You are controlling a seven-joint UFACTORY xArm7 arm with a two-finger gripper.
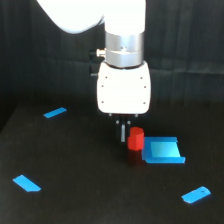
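Note:
A red block (136, 138) sits on the dark table, right against the left side of a light-blue square tray (164, 150). My white gripper hand comes down from above, and the dark fingers of my gripper (123, 130) end just left of the block, close to it. They blend into the black background, so how far apart they stand is unclear. No part of the block appears clasped between them.
Strips of blue tape mark the table: one at back left (55, 112), one at front left (27, 184), one at front right (196, 195). Between them the dark surface is bare, widest at the front and left.

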